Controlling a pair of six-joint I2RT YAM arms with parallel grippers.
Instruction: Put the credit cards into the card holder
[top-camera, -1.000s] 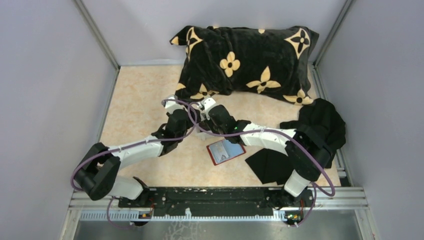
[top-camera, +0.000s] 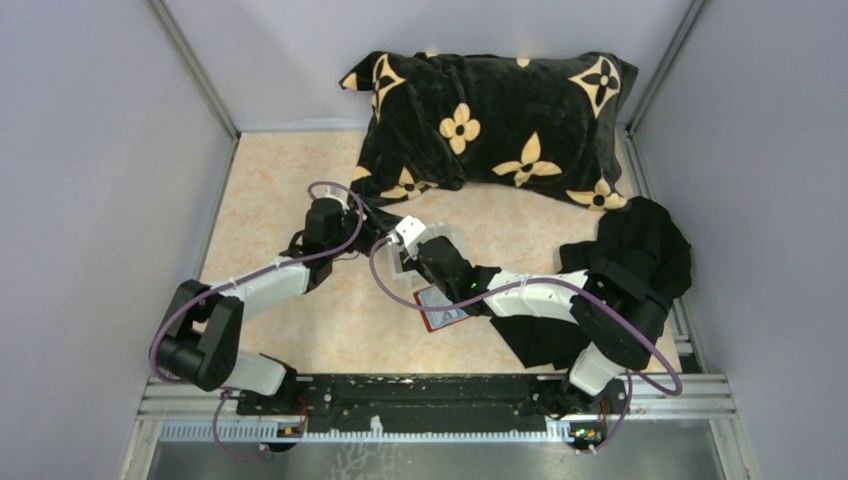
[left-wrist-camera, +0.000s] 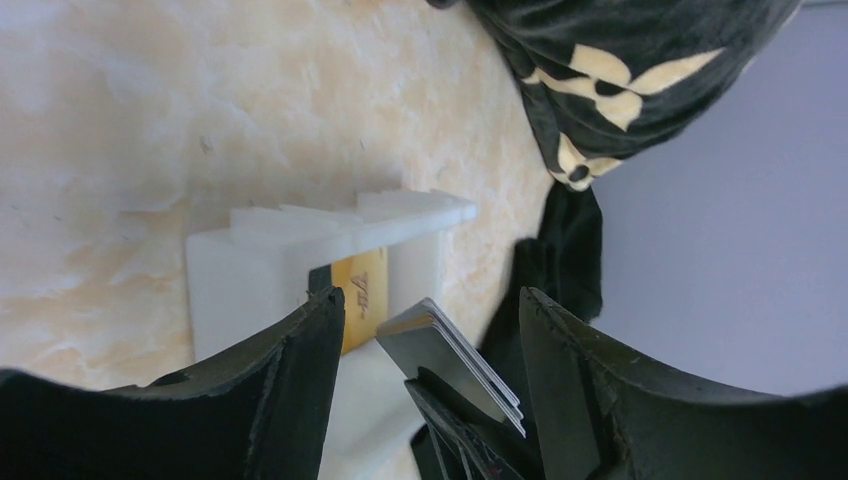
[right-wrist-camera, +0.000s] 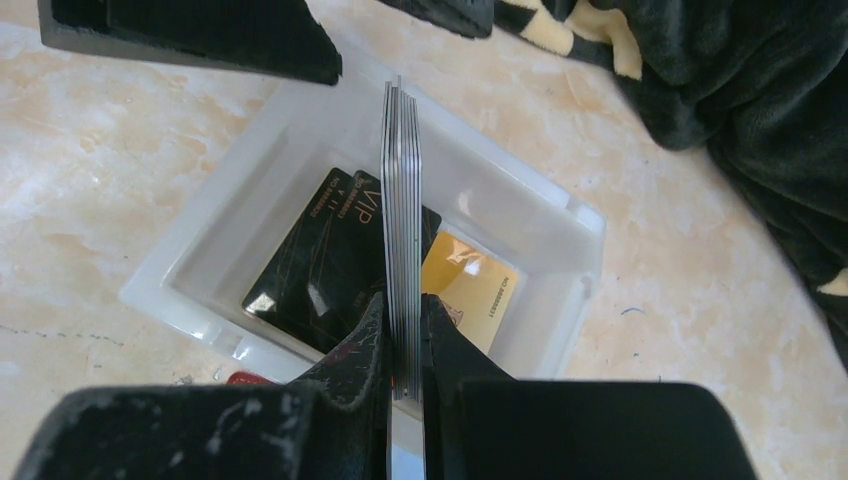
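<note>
My right gripper is shut on a thin layered stack of cards (right-wrist-camera: 402, 190), held on edge above the white tray (right-wrist-camera: 520, 185). Black cards (right-wrist-camera: 318, 255) and a gold card (right-wrist-camera: 470, 285) lie in that tray. In the left wrist view the stack (left-wrist-camera: 450, 355) shows a grey face and layered edges. My left gripper is open facing it, with a gap between its fingers and the stack. A flat, red-edged pale blue piece (top-camera: 437, 313), perhaps the card holder, lies partly hidden under the right arm.
A black patterned cushion (top-camera: 490, 120) fills the back of the table. Black cloth (top-camera: 540, 335) lies at the right. The left and front-left table surface (top-camera: 330, 340) is bare.
My left gripper has drawn away to the left. The right gripper has come toward the front, its arm now covering more of the red-edged piece.
</note>
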